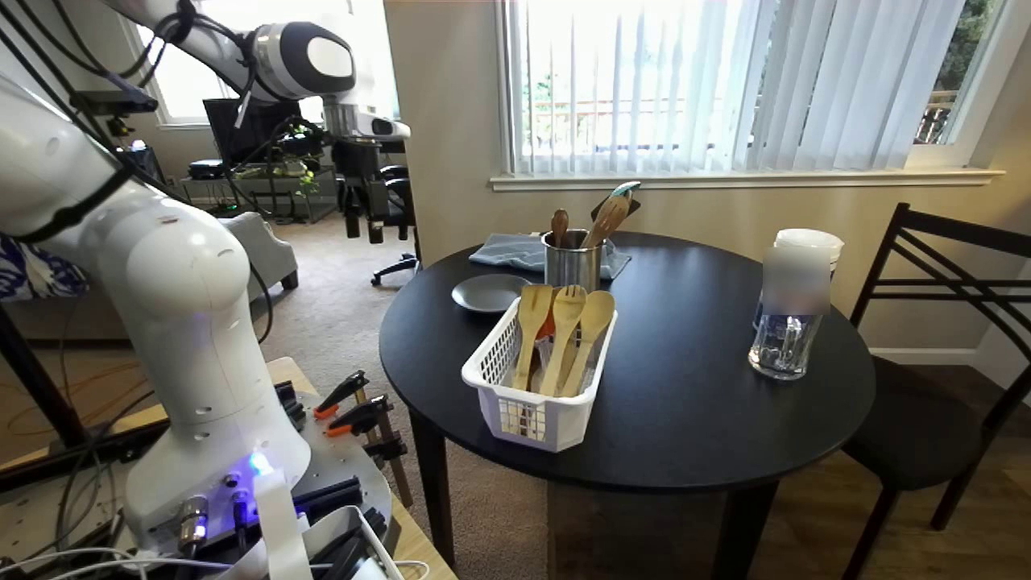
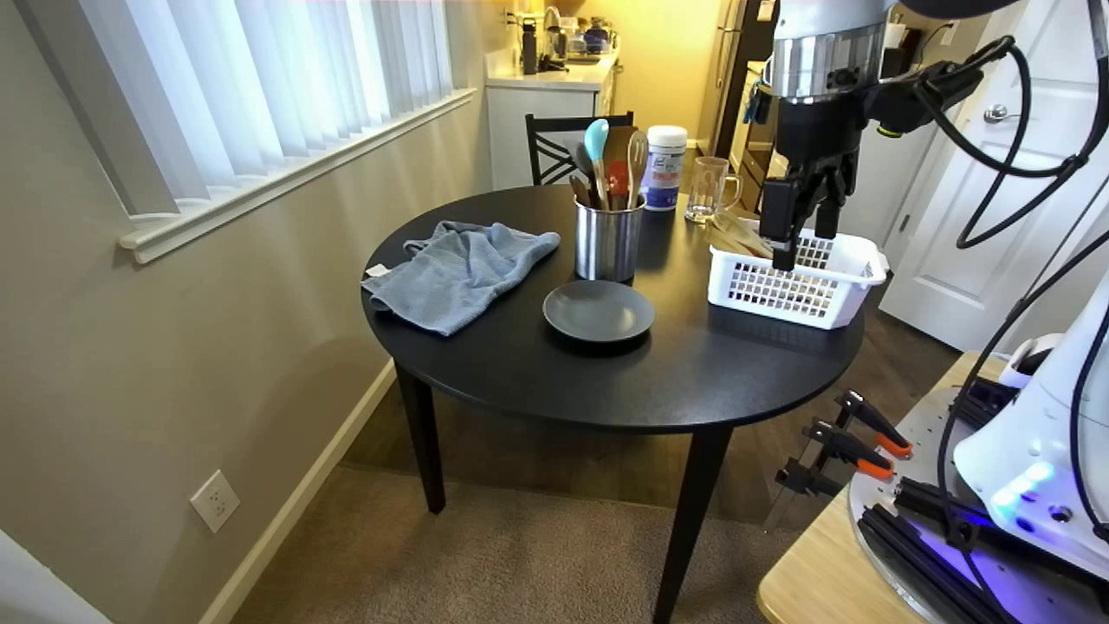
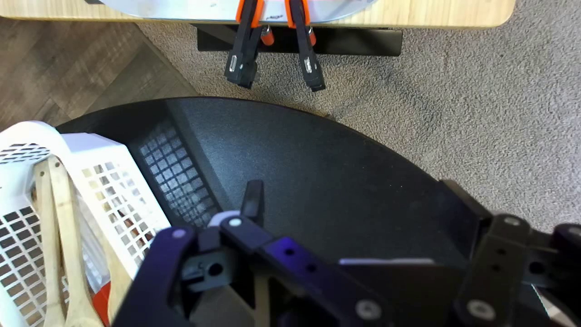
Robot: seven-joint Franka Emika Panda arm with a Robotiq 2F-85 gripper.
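Note:
My gripper (image 1: pixel 377 230) hangs above and outside the table's left side in exterior view 1. In the wrist view its two black fingers (image 3: pixel 253 200) stand wide apart, with only bare tabletop showing between them. A white plastic basket (image 1: pixel 536 417) on the table holds several wooden utensils (image 1: pixel 566 333), their heads resting toward the far end. Behind it stands a metal canister (image 2: pixel 606 244) with upright utensils, one with a light blue head. A dark grey plate (image 2: pixel 599 311) lies empty near the canister. The crumpled blue-grey towel (image 2: pixel 457 269) is on the window side.
On the far side of the round black table (image 2: pixel 499 385) are a clear glass mug (image 1: pixel 780 350) and a white-lidded container (image 2: pixel 664 166). A dark chair (image 1: pixel 913 416) stands beside the table. Orange-tipped clamps (image 1: pixel 358 416) jut from the robot's base toward it. The table's middle is clear.

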